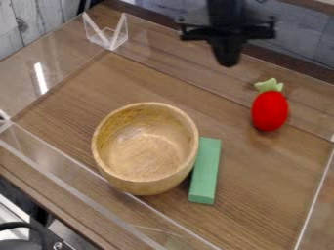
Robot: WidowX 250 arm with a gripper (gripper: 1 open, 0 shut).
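Observation:
The dark gripper [225,29] is blurred at the top centre, raised above the table, and its fingers cannot be made out clearly. A red oval object [271,111] lies on the right of the wooden table, apart from the gripper, with a small pale green object [271,85] just behind it. A wooden bowl [144,146] stands left of centre, and a green block [205,171] lies upright in the picture along its right side.
A clear plastic piece [107,30] stands at the back left. The table [65,107] has free room at the left, the back middle and the front right. Dark cables lie at the lower left edge.

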